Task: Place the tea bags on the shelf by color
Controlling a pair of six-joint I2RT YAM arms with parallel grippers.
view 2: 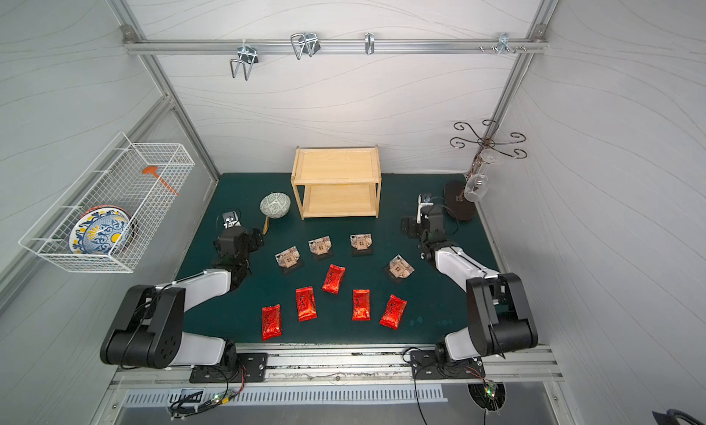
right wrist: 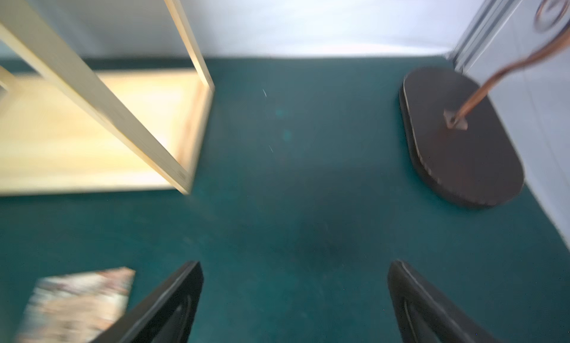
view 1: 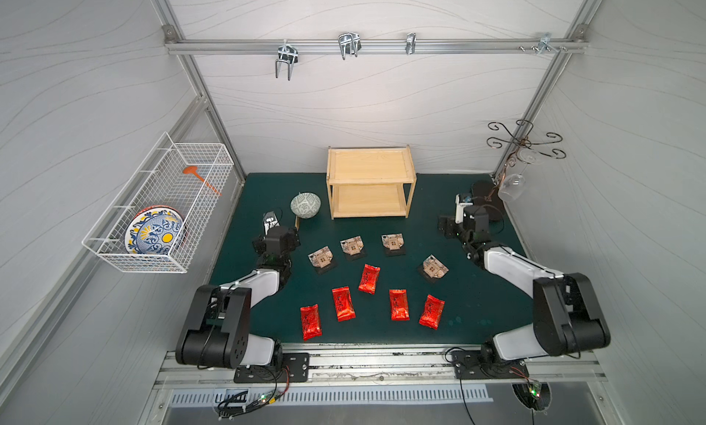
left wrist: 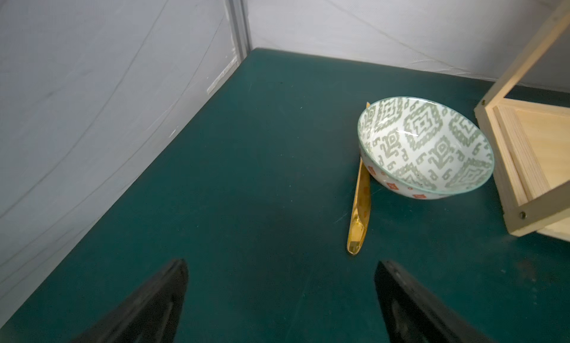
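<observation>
Several red tea bags (view 1: 342,303) lie scattered on the front half of the green table. Behind them, several brown-and-black tea bags (view 1: 352,246) are spread in an uneven row. The two-level wooden shelf (view 1: 370,166) stands at the back middle, both levels bare. My left gripper hangs over the left of the table, open and empty, left of the tea bags. On the other side my right gripper is open and empty too; one brown tea bag (right wrist: 77,304) shows blurred at the lower left of the right wrist view.
A patterned bowl (left wrist: 424,147) with a golden knife partly under it stands left of the shelf. The dark base (right wrist: 460,135) of a glass rack occupies the back right. A wire basket (view 1: 158,204) with plates hangs on the left wall.
</observation>
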